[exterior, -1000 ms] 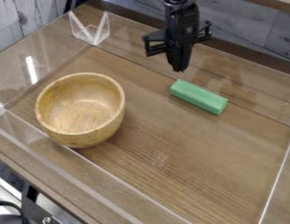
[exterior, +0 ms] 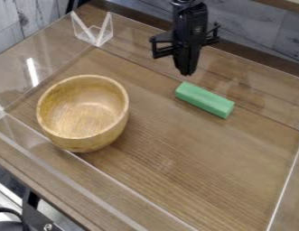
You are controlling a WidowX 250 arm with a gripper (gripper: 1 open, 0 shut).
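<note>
A black arm hangs at the top centre of the camera view, its gripper (exterior: 189, 70) shut, with nothing visible between its fingers, just behind a green rectangular block (exterior: 205, 100) on the wooden table. A round wooden bowl (exterior: 83, 109) sits at the left, apart from both.
The wooden table (exterior: 176, 180) is clear across the front and right. A clear V-shaped plastic piece (exterior: 95, 29) stands at the back left. A light grey wooden wall closes the back, and a black cable (exterior: 9, 217) lies at the lower left corner.
</note>
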